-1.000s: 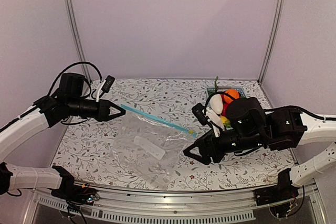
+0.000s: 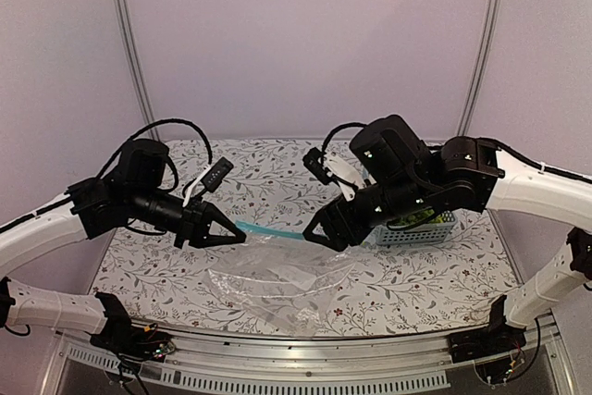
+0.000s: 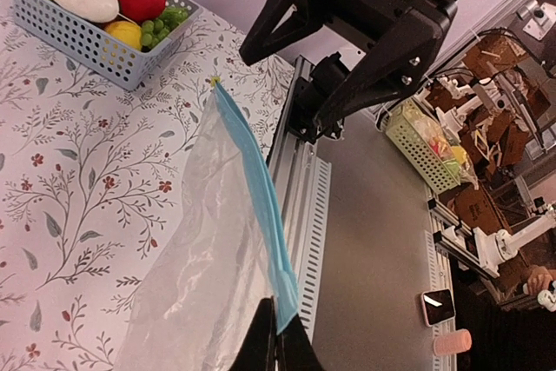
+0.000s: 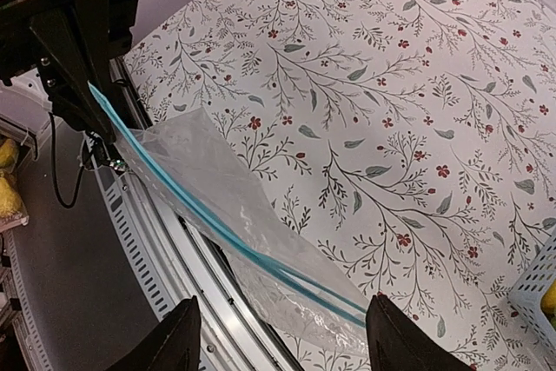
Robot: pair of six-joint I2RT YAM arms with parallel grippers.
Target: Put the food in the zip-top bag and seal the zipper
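A clear zip top bag (image 2: pixel 277 284) with a blue zipper strip (image 2: pixel 268 230) hangs over the patterned table. My left gripper (image 2: pixel 239 236) is shut on the bag at one end of the strip, also seen at the bottom of the left wrist view. My right gripper (image 2: pixel 324 238) is part open over the other end of the strip; in the right wrist view the strip's far end (image 4: pixel 339 306) lies between its spread fingertips. The food sits in a grey basket (image 3: pixel 78 41): an orange, a white vegetable, a red piece, a yellow piece and greens.
The basket (image 2: pixel 412 236) stands at the right of the table, partly behind my right arm in the top view. The table's back is clear; a metal rail runs along the front edge.
My left gripper has moved right and down in the top view with the bag. My right gripper has moved up and left to the strip's end.
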